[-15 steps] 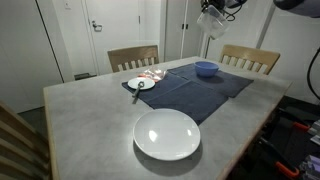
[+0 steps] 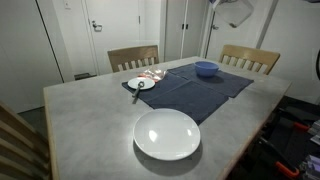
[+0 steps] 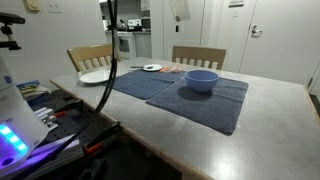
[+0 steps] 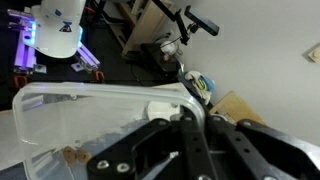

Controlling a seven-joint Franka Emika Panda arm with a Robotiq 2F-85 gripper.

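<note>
A clear plastic container (image 4: 95, 130) fills the left of the wrist view, its pale rim curving across the picture. On the right end of that rim, my gripper is shut, the fingers showing in front of the wall. Only the container's lower part (image 2: 235, 12) shows at the top edge in exterior view 1, raised high above the table. A blue bowl (image 2: 206, 69) stands on the dark cloth (image 2: 190, 95) below. Exterior view 2 shows the same bowl (image 3: 201, 80) and a translucent end of the container (image 3: 180, 10) at the top.
A large white plate (image 2: 167, 134) lies near the table's front edge. Further back are a small white plate (image 2: 143, 81) with a dark utensil (image 2: 137, 92) and some reddish items (image 2: 154, 73). Chairs (image 2: 139, 57) stand around. The table's front left part is bare.
The container has risen and shifted right in exterior view 1, from above the blue bowl to the upper edge of the picture, tilting more. The bowl and plates have stayed put.
</note>
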